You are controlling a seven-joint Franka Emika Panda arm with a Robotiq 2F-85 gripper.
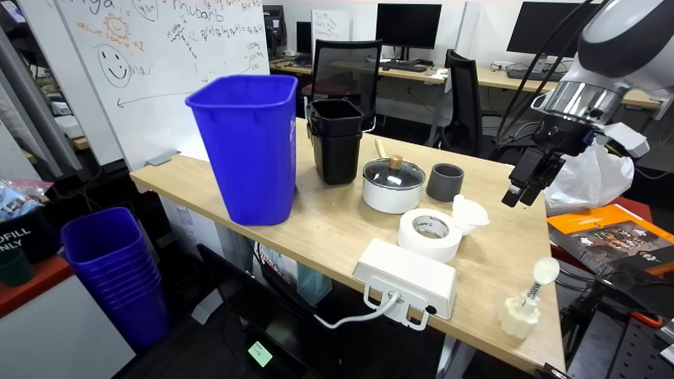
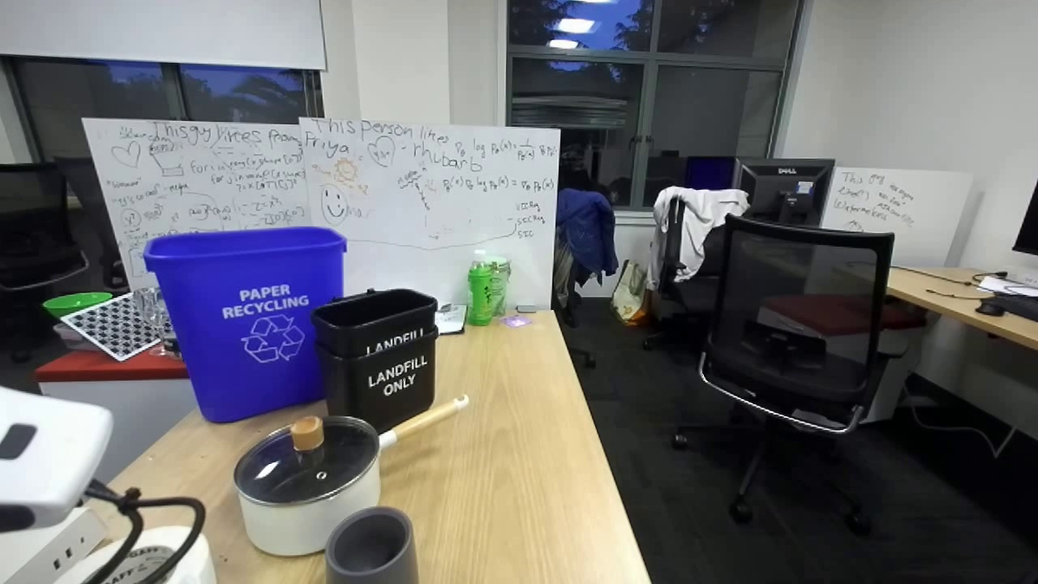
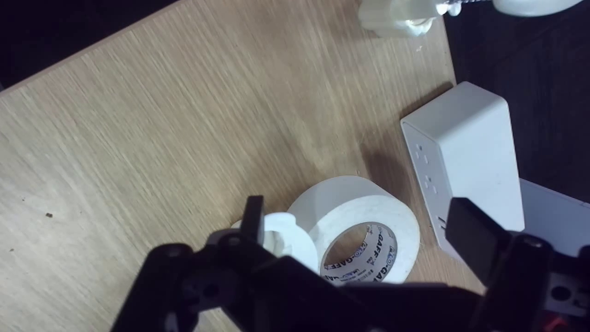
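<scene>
My gripper [image 1: 518, 196] hangs above the right end of the wooden table, open, with nothing held between its fingers. A thick roll of white gaffer tape [image 1: 430, 235] lies flat on the table, and a white funnel [image 1: 468, 215] rests against its side. In the wrist view the tape roll [image 3: 362, 232] appears below and between the open fingers, while the left finger partly covers the funnel [image 3: 296, 238]. A white saucepan [image 1: 392, 195] with a glass lid and a dark grey cup [image 1: 445, 182] stand farther along the table.
A white power strip box [image 1: 407, 275] sits at the near edge, and a cream dispenser with a spring [image 1: 521, 312] at the near right corner. Blue [image 1: 253, 151] and black [image 1: 336, 148] bins stand tall toward the left. Bare wood lies right of the cup.
</scene>
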